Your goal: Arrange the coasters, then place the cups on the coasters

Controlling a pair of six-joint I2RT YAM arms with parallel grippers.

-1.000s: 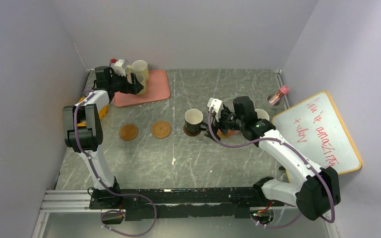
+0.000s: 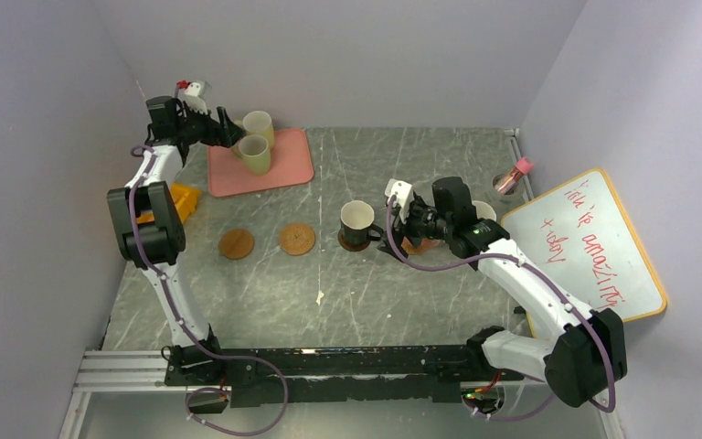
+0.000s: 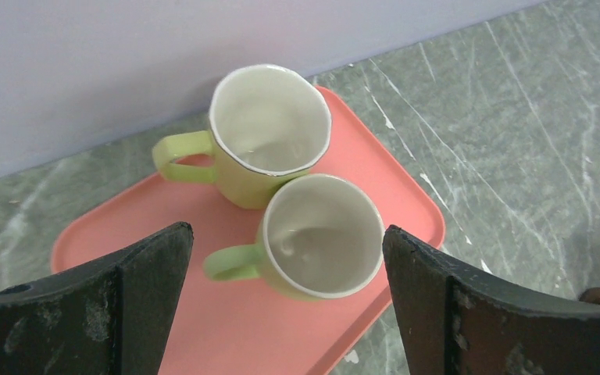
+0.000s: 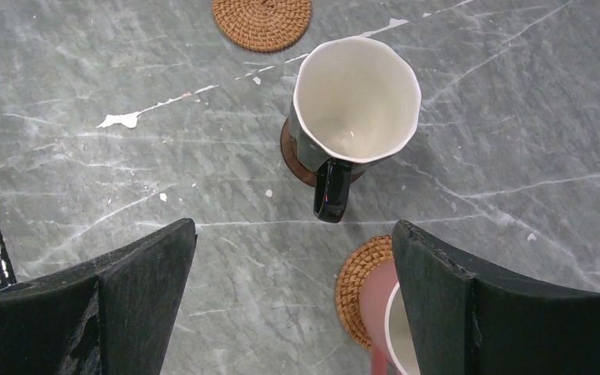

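Two pale green cups stand touching on the pink tray (image 2: 288,174) at the back left: the rear cup (image 3: 269,125) and the front cup (image 3: 320,242). My left gripper (image 2: 235,130) is open at their left, with nothing held; in its wrist view the front cup shows between and beyond its fingers. A black cup (image 4: 320,144) with a white inside stands on a dark round coaster (image 4: 289,152). Near its handle my right gripper (image 2: 398,242) stands open and empty. A pink cup (image 4: 379,301) rests on a woven coaster (image 4: 349,293), partly hidden by a right finger.
Two bare round coasters, a left one (image 2: 236,243) and a right one (image 2: 297,239), lie in front of the tray. Something yellow (image 2: 186,198) sits beside the left arm. A whiteboard (image 2: 594,247) leans at the right. The front middle of the table is clear.
My left gripper has moved back and to the left, away from the front cup, which now shows more fully from above. The right arm looks almost still, and the cups have not moved.
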